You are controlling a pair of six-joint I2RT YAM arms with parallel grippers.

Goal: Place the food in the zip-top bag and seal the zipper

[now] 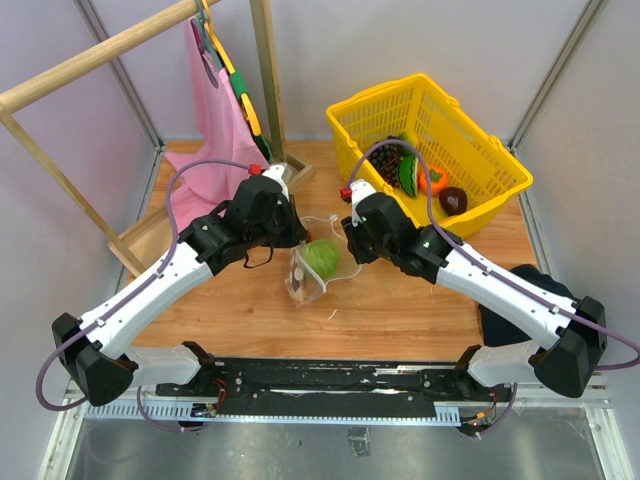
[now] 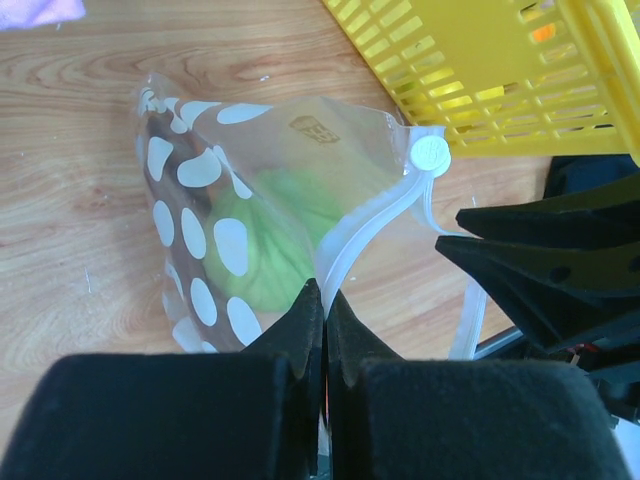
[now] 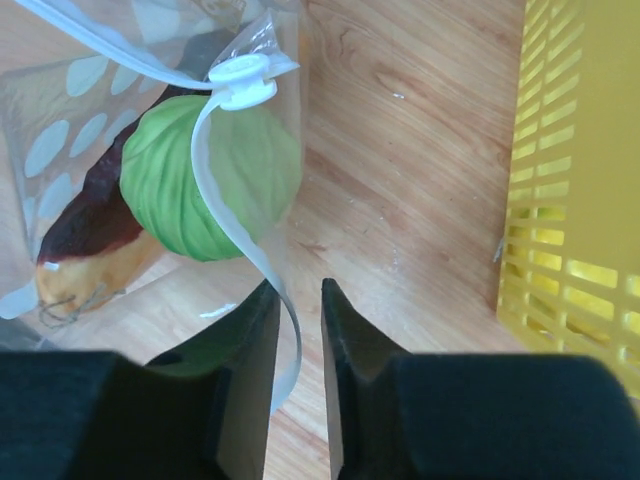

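Note:
The clear zip top bag, with white oval spots, lies mouth up between the arms. Inside are a green cabbage and a dark-red and tan food piece. My left gripper is shut on the bag's white zip edge, which runs in between its fingertips. A white slider sits at one corner of the mouth. My right gripper is part open at the mouth's right side; the zip edge passes in its narrow gap, along the left finger. Whether it is gripped there does not show.
A yellow basket with grapes, a watermelon piece and other produce stands at the back right, close to the right gripper. A wooden frame with pink cloth is at the left. Bare table lies in front.

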